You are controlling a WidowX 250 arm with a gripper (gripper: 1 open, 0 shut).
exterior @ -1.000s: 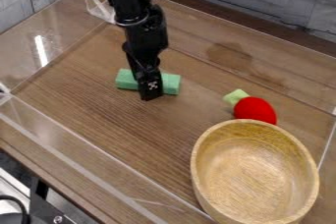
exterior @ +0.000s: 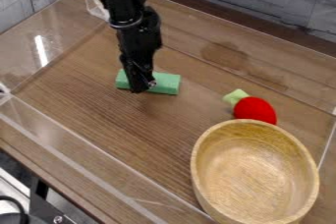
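Note:
My black gripper (exterior: 132, 77) is lowered to the table at the upper left, over the left part of a green rectangular block (exterior: 163, 85), which lies flat on the wood. The gripper looks shut; whether anything is between its fingertips is hard to tell, as they are small and dark against the block.
A red tomato-like object (exterior: 256, 112) with a small pale green piece (exterior: 235, 97) sits at the right. A large wooden bowl (exterior: 252, 169) fills the lower right. The left and lower-left table (exterior: 92, 140) is clear.
My gripper has shifted left across the green block from its middle toward its left end. The block appears to lie in about the same place.

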